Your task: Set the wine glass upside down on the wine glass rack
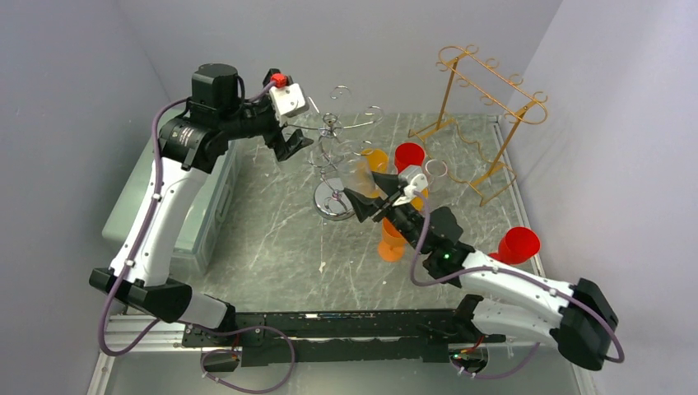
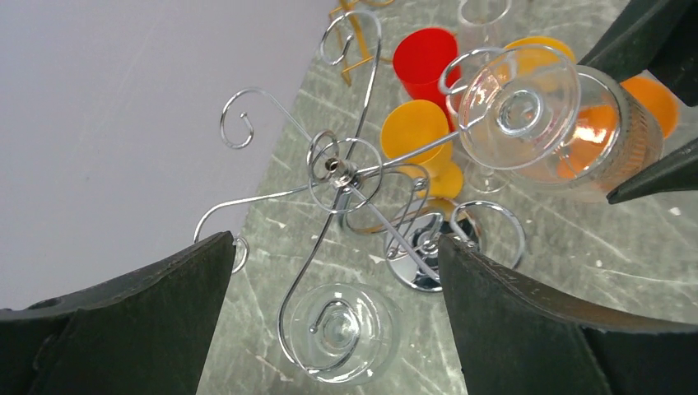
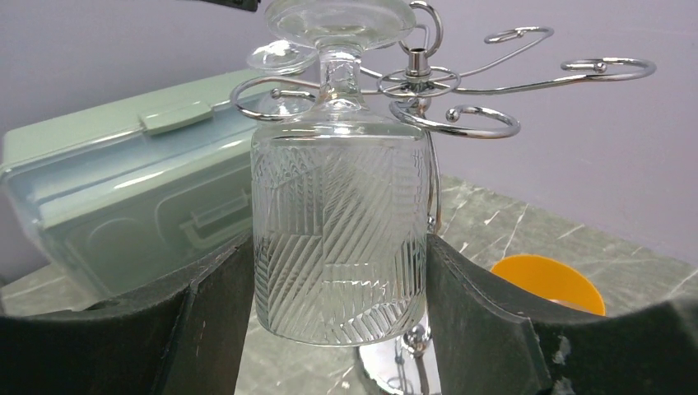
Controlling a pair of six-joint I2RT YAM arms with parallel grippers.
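A clear wine glass (image 3: 339, 239) is upside down in mid-air, with its foot at the top. My right gripper (image 1: 363, 190) is shut on its bowl, with fingers on either side. The silver wine glass rack (image 2: 342, 173) stands close by with curled ring arms. In the right wrist view, the held glass's stem is beside the rings, not visibly in one. A second glass (image 2: 374, 333) hangs upside down at a lower ring in the left wrist view. My left gripper is open left of the rack.
Red and yellow cups (image 2: 414, 132) crowd the table right of the rack. An orange cup (image 1: 391, 240) lies below the right gripper. A gold rack (image 1: 494, 90) stands at the back right; a green-lidded bin (image 1: 140, 189) borders the left. The front-middle table is clear.
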